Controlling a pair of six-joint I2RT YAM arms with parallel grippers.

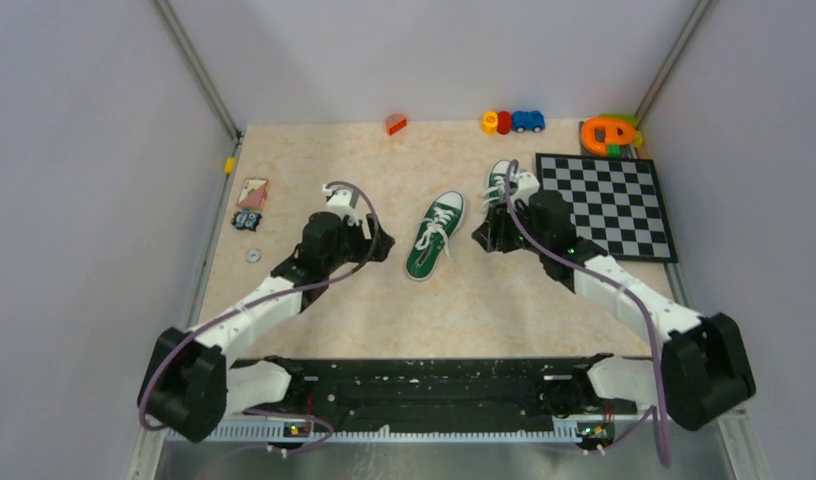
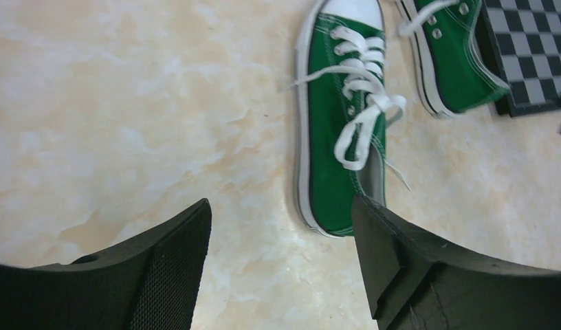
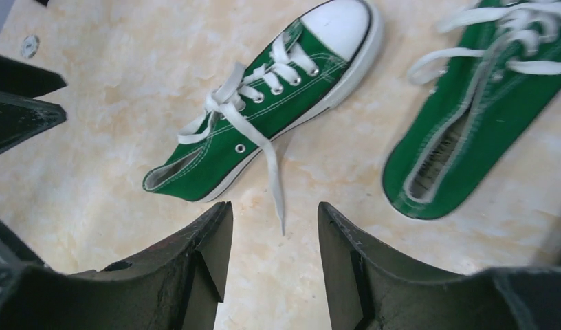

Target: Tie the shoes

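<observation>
In the middle of the table lies a green shoe [image 1: 418, 262] with white laces [image 1: 434, 229]. Its laces are crossed in a knot with a loop [image 2: 360, 137], and one long lace end [image 3: 276, 185] trails onto the table. A second green shoe [image 3: 463, 148] lies to its right; from above, the right arm hides much of it, and loose lace ends [image 3: 443, 58] show on it. My left gripper [image 1: 382, 245] stands open to the left of the middle shoe, empty. To that shoe's right, my right gripper [image 1: 491, 242] is open too, nothing between its fingers.
A checkered board [image 1: 614, 205] lies right of the second shoe. Toys stand along the back, among them a blue car [image 1: 527, 121] and an orange piece [image 1: 607, 135]. More small toys, such as a pink one [image 1: 253, 192], lie far left. The front table is clear.
</observation>
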